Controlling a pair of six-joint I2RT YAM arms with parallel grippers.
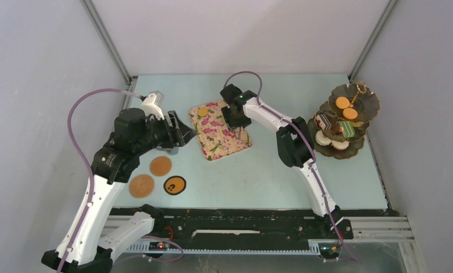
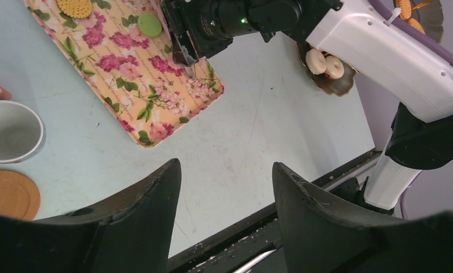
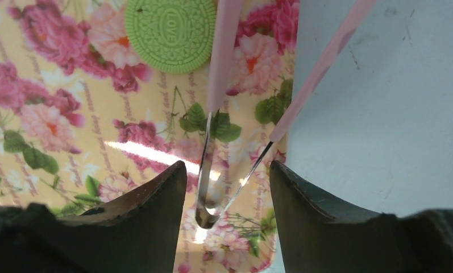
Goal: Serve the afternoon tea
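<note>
On the floral tray (image 1: 221,149) lie pink-handled metal tongs (image 3: 217,85), their bent metal end towards the tray's near side. My right gripper is open over them; the metal end shows between its fingers in the right wrist view, and the depth between them cannot be told. A round green biscuit (image 3: 170,34) lies beside the tongs. Farther left on the tray sits a yellow biscuit (image 1: 202,112). My left gripper stands apart from the tray's left side, fingers spread, nothing between them.
A white cup (image 2: 11,132) and round coasters (image 1: 141,186) sit at the left, partly under my left arm. The tiered stand (image 1: 354,105) with cakes and biscuits occupies the right. Table centre front is bare.
</note>
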